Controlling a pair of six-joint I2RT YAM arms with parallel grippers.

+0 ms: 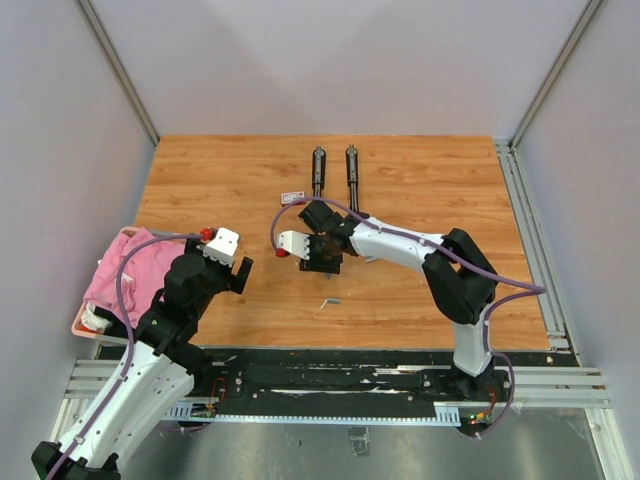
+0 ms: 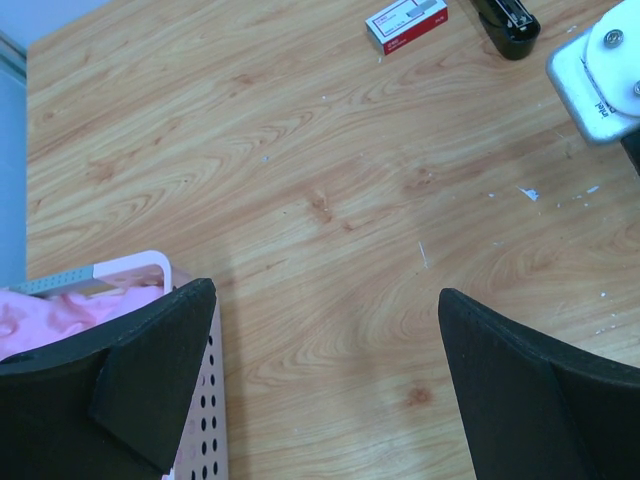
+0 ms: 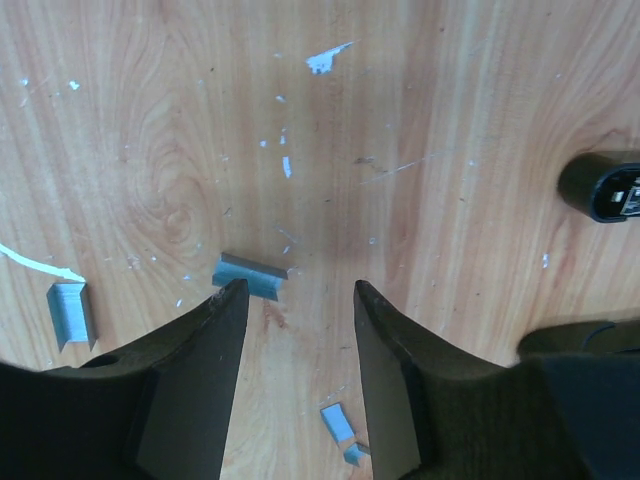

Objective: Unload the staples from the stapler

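Note:
Two black staplers (image 1: 318, 172) (image 1: 352, 178) lie side by side at the back of the table, their near ends partly hidden by my right arm. My right gripper (image 1: 322, 264) hovers over the table in front of them, open. In the right wrist view a short staple strip (image 3: 250, 276) lies on the wood beside the left fingertip, with nothing held. Another staple strip (image 3: 72, 314) lies farther left, and two small staple pieces (image 3: 337, 422) (image 3: 356, 453) sit low between the fingers. My left gripper stands open and empty above bare wood.
A red and white staple box (image 2: 407, 22) lies left of the staplers. At the table's left edge is a basket (image 2: 212, 410) with pink cloth (image 1: 135, 272). A thin white sliver (image 3: 40, 264) lies near the left staple strip. The table's left middle is clear.

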